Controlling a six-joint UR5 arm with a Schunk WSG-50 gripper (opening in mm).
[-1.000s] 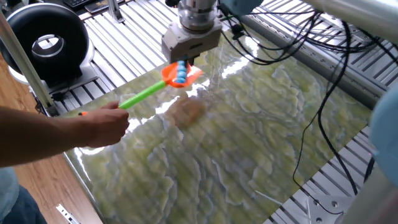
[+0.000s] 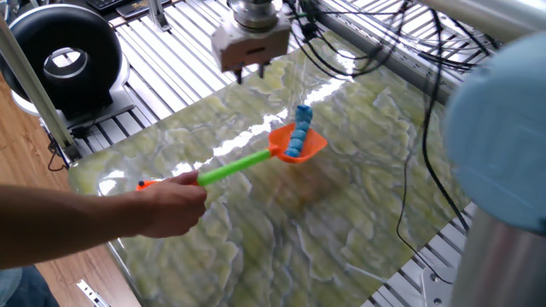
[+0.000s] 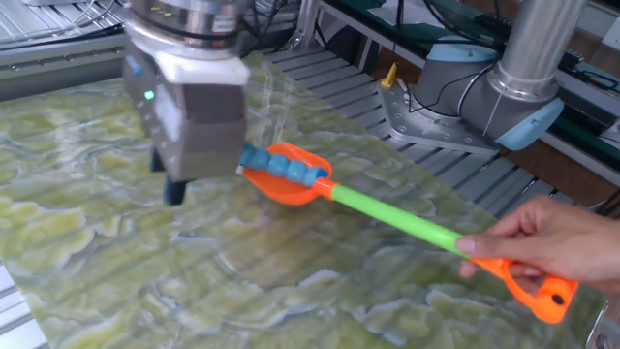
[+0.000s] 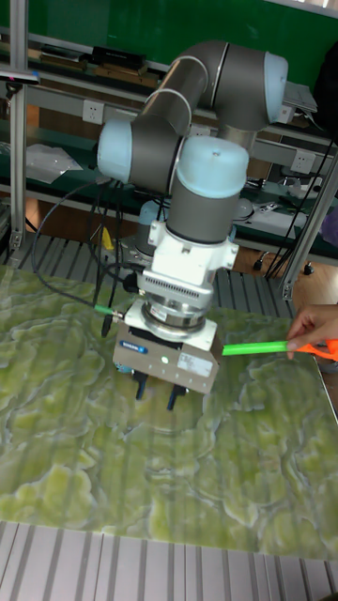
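Observation:
A person's hand (image 2: 171, 205) holds a toy shovel by its orange handle end, above the table. The shovel's green shaft (image 2: 235, 167) leads to an orange scoop (image 2: 314, 147). Across that scoop lies a blue lumpy, segmented piece (image 3: 276, 165), one end sticking out past the rim. My gripper (image 2: 249, 74) hangs pointing down, apart from the shovel in the first exterior view. Its two dark fingers (image 4: 140, 385) stand apart, open, with nothing seen between them. In the third exterior view the gripper body hides the scoop and the blue piece.
A marbled green sheet (image 2: 281, 247) covers the table and is otherwise clear. Loose black cables (image 2: 435, 102) hang by the arm. A black ring-shaped object (image 2: 94, 38) stands off the sheet's far left corner. The person's forearm (image 2: 68, 223) reaches in over the edge.
Over the last second the hand has carried the shovel rightward and nearer in the first exterior view, away from beneath the gripper. The gripper shifted left. The blue piece stayed in the scoop.

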